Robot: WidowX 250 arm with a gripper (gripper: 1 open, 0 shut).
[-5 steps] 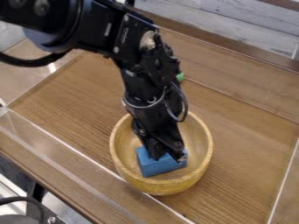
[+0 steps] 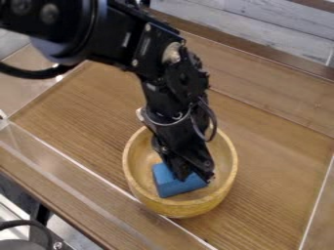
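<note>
A yellow wooden bowl (image 2: 181,203) sits on the table, holding a light blue block (image 2: 173,182). My black gripper (image 2: 188,168) reaches down into the bowl from above, its tip at the top of the block. The tip is dark and overlapping, so whether it grips the block is unclear.
The wooden table (image 2: 78,117) has free room left and right of the bowl. Its near edge runs along the lower left, with cables beyond. A pale planked surface lies at the back.
The gripper has shifted slightly within the bowl, and the arm has moved a little to the right. The block has stayed in place.
</note>
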